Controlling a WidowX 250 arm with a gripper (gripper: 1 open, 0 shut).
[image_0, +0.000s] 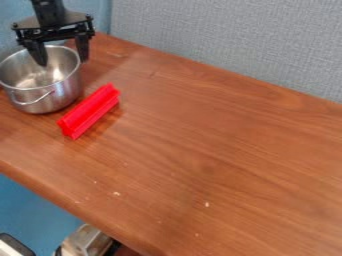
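My black gripper is over a steel pot at the upper left, its fingers open, with fingers at the pot's upper rim. I cannot see anything between them. A red, elongated ridged object lies diagonally on the wooden table just right of and below the pot, apart from it.
The wooden table is clear across its middle and right. A grey textured panel runs along the back. The table's near edge crosses the lower left, with blue surface and some hardware below.
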